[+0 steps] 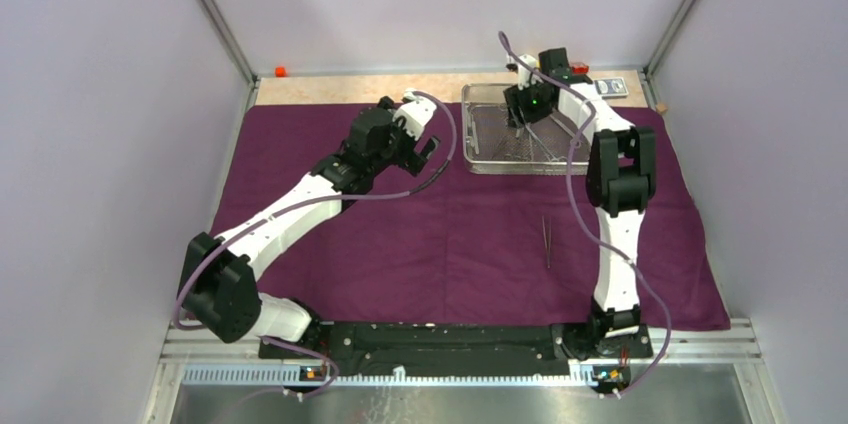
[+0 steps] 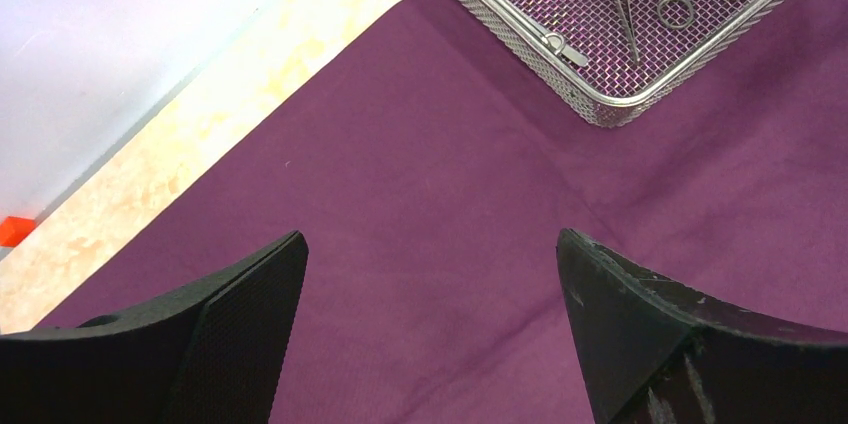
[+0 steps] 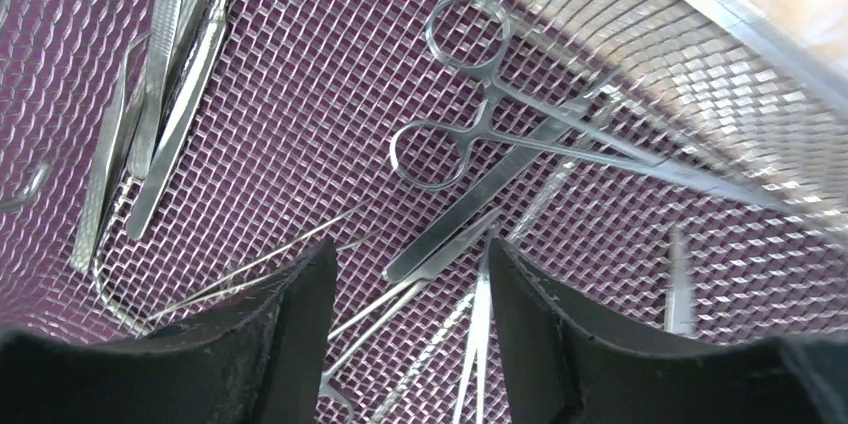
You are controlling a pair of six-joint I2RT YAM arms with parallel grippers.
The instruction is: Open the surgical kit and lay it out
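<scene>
A mesh steel tray [image 1: 470, 166] holding scissors-like clamps [image 3: 460, 134], forceps [image 3: 160, 94] and other slim instruments lies at the back right. My right gripper hangs open low inside it, over crossed instruments, with nothing gripped between its fingers. A pair of tweezers [image 1: 547, 242] lies on the purple cloth in front of the tray. My left gripper is open and empty over bare cloth just left of the tray, whose corner shows in the left wrist view.
The purple cloth [image 1: 420, 274] is largely clear at left and front. A tan ledge [image 1: 330, 89] runs along the back, with a small orange block [image 1: 281, 71] behind it and small items right of the tray.
</scene>
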